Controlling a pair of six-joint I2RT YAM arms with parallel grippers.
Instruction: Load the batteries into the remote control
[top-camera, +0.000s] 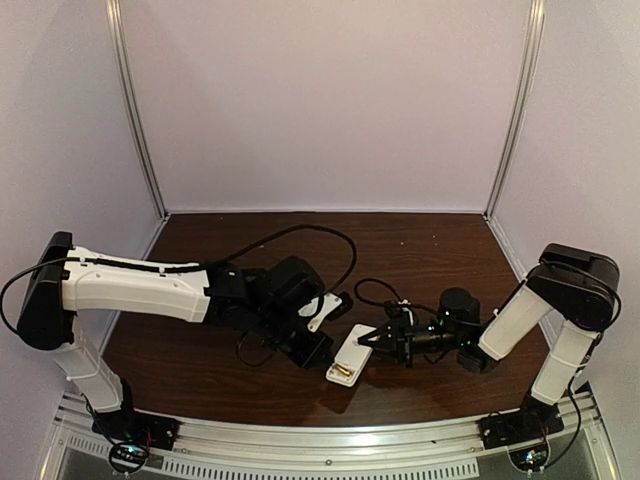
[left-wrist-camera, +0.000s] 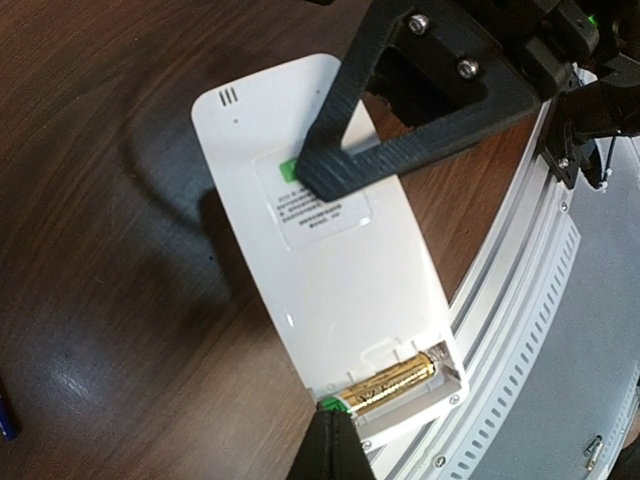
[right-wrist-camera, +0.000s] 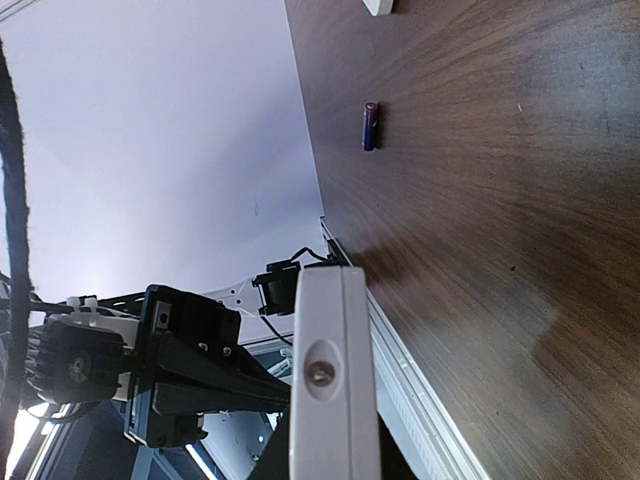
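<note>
My right gripper (top-camera: 365, 340) is shut on the white remote, holding it above the table with its back facing up; it also fills the bottom middle of the right wrist view (right-wrist-camera: 330, 420). At the remote's near end a gold battery (left-wrist-camera: 390, 383) with a green end lies in the open compartment, with bare space beside it. My left gripper is shut, its tips at the green end of that battery; whether they touch it I cannot tell. A dark blue battery (right-wrist-camera: 370, 125) lies on the table.
A white object (right-wrist-camera: 380, 5) sits at the edge of the right wrist view. The table (top-camera: 210, 380) is mostly bare around the arms. The metal rail (top-camera: 330, 435) runs along the front edge, just below the remote.
</note>
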